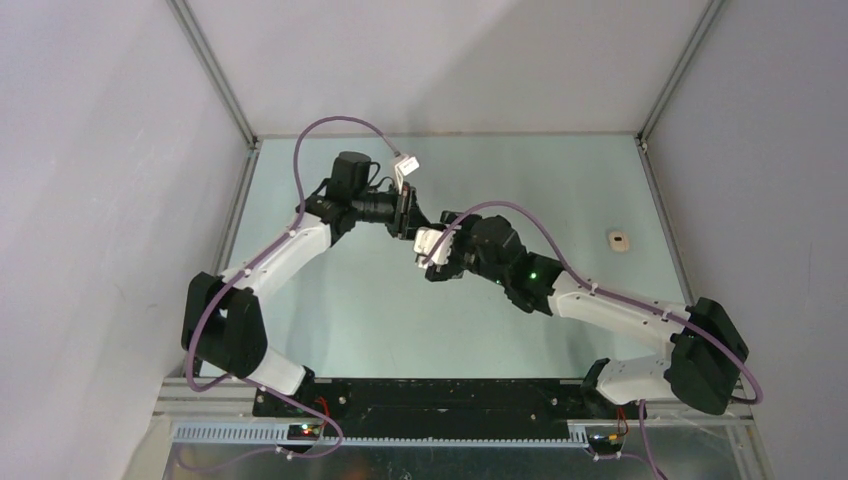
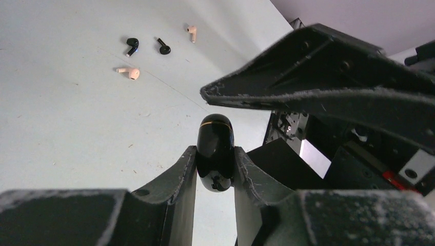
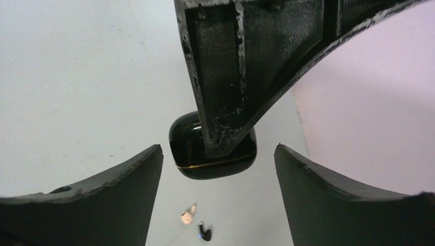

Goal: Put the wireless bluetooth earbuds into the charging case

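A glossy black charging case point(image 2: 215, 138) with a thin gold seam is pinched upright in my left gripper, clear of the table. Its lid looks closed. In the right wrist view, a finger of the left gripper covers part of the case point(image 3: 187, 148). My right gripper is open, its fingers apart on either side of the case without visibly touching it. On the table lie a black earbud point(image 2: 133, 46), another black earbud point(image 2: 164, 49), a pinkish earbud point(image 2: 132, 73) and a second pinkish earbud point(image 2: 192, 32).
Both grippers meet above the middle of the table point(image 1: 380, 330), so the arms stand close together. A small pale case point(image 1: 618, 241) lies alone at the table's right side. The front of the table is bare.
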